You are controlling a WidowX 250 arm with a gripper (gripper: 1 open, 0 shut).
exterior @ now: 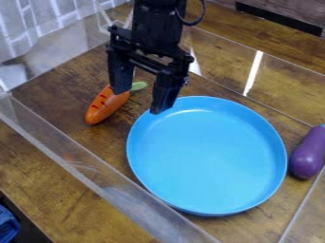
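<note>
My black gripper (pixel 144 82) is open, its two fingers spread over the wooden surface at the upper middle, with the left finger partly over an orange carrot (pixel 105 106) with green leaves. A light blue plate (pixel 206 154) lies below and to the right of the gripper, empty. I see nothing between the fingers.
A purple eggplant (pixel 309 152) lies at the right edge. Clear plastic walls run along the left and lower left. A dark blue object sits at the bottom left corner. The wooden surface (pixel 254 66) at the upper right is clear.
</note>
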